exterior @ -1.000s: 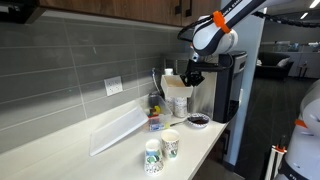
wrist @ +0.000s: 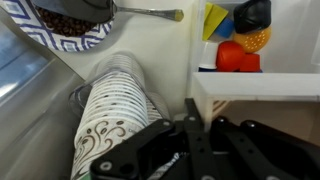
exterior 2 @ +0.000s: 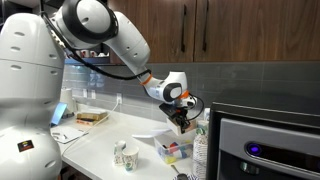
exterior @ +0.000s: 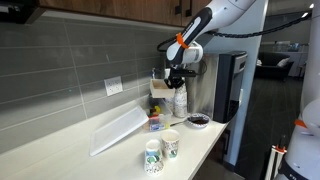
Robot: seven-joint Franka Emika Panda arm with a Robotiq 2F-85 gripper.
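Observation:
My gripper is shut on the rim of a white-and-tan box, held up off the counter near the back wall. In the wrist view the box's white side stretches to the right from the dark fingers, with its tan part below. Under and beside it stands a clear bin containing colourful pieces, among them a red one and an orange one. The second exterior view shows the box above that bin. Whether they touch, I cannot tell.
A tall stack of patterned cups stands close beside the gripper. Nearby is a bowl of dark pieces. Two patterned cups stand nearer the front, and a white tray lies to the left. The front-left counter is clear.
Over the last second the gripper and the box have moved left in the first exterior view, and the box sits slightly lower. The counter items have stayed in place.

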